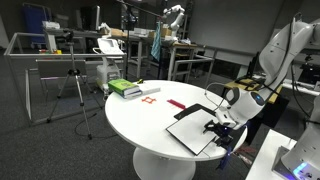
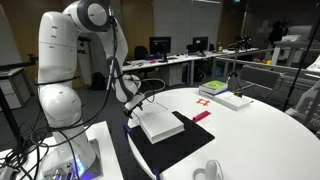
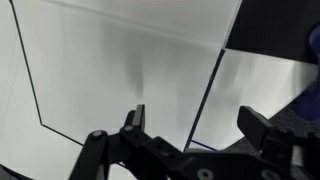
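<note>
A flat white box (image 2: 160, 122) lies on a black mat (image 2: 185, 145) near the table's edge on the robot's side. In the first exterior view the box (image 1: 188, 130) is partly behind my gripper (image 1: 219, 131), which is low over its near right part. The wrist view is filled by white box surface (image 3: 130, 65), crossed by dark edge lines. There my gripper is open, its fingertips well apart, with white surface and a dark edge line visible between them. Whether the fingers touch the box cannot be told.
A green-and-white stack (image 1: 126, 88) sits at the table's far side, with red-orange pieces (image 1: 150, 99) and a red object (image 1: 177, 103) nearer. Purple clamps (image 2: 156, 174) stand along the table edge. White tabletop (image 1: 130, 118) beside the box is clear.
</note>
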